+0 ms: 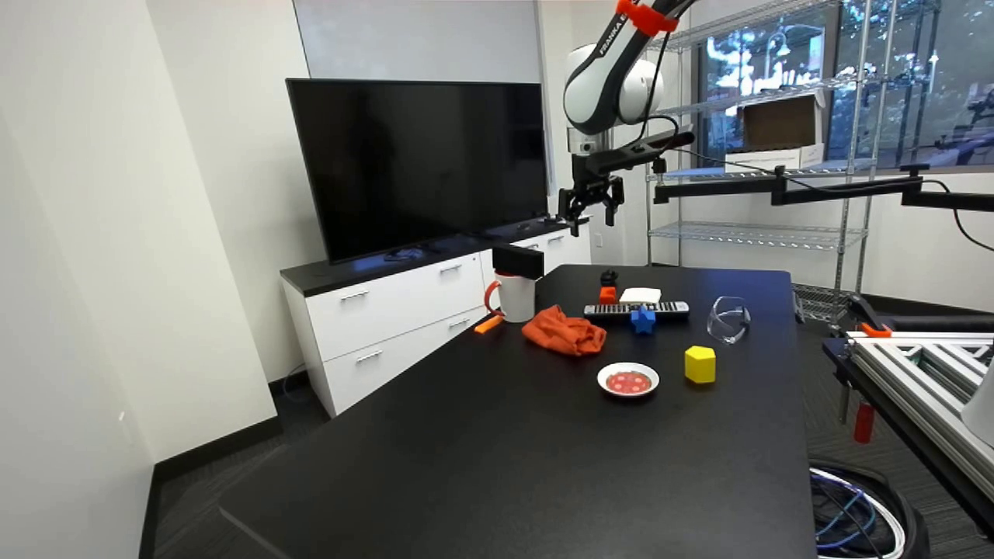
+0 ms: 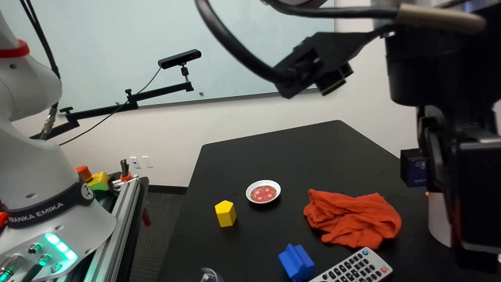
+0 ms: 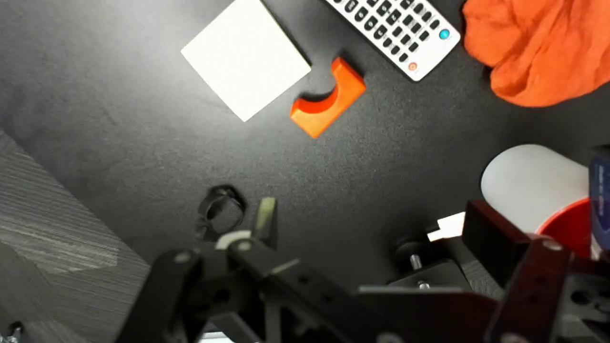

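High above the far end of the black table, my gripper (image 1: 592, 222) stands open, nothing between its spread fingers. Both fingers (image 3: 266, 216) show in the wrist view, with table surface in the gap. A white mug (image 1: 517, 298) with a red inside and handle has a dark box (image 1: 518, 261) resting in its mouth. Right of it in exterior view 1 lies a crumpled orange cloth (image 1: 564, 331). An orange curved block (image 3: 337, 103) sits beside a white square pad (image 3: 246, 60). A small black ring-like object (image 3: 221, 206) is near the left finger.
A remote (image 2: 354, 268), blue star block (image 2: 296, 262), yellow block (image 2: 226, 214) and shallow white dish (image 2: 263, 192) with a red patterned inside share the table. Clear glasses (image 1: 728, 321) lie near its right side. The table's near half in exterior view 1 is clear.
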